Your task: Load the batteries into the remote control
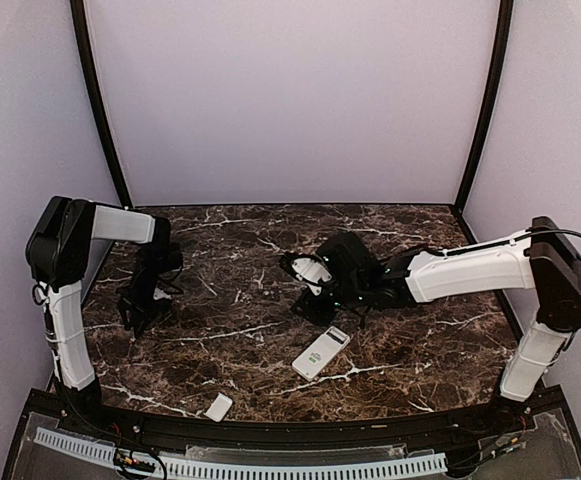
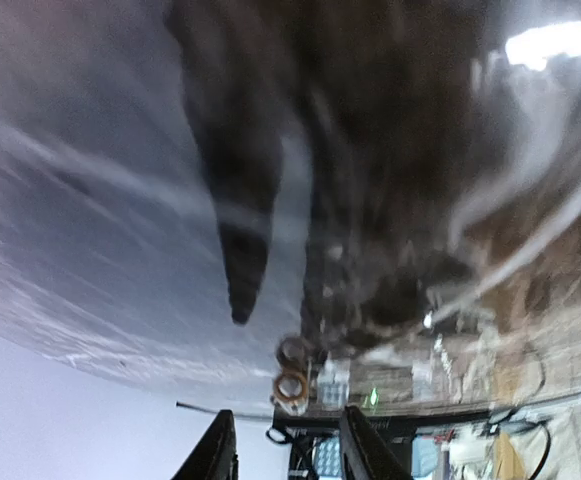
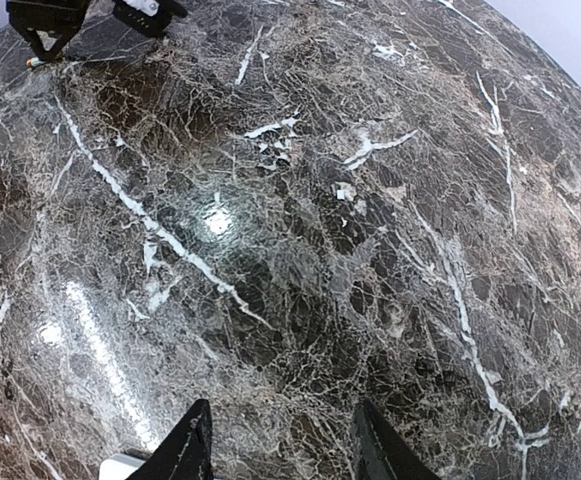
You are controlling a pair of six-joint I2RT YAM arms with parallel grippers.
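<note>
The white remote control (image 1: 322,352) lies on the table right of centre, a dark slot at its upper end. A white corner of it (image 3: 120,467) shows at the bottom of the right wrist view. Above and left of the remote, my right gripper (image 1: 300,308) stands open and empty, its fingers (image 3: 190,445) wide apart. Far left, my left gripper (image 1: 135,332) is low over the table; its fingers (image 2: 220,452) are apart, with nothing visible between them. Beside it lies a tiny pale object with a coloured end (image 3: 35,62), possibly a battery, too small to tell.
A small white piece (image 1: 219,407), perhaps the cover, lies near the front edge of the marble-patterned table (image 1: 240,245). A dark rail (image 1: 270,428) runs along the front. Between the two arms lie the remote and the small white piece.
</note>
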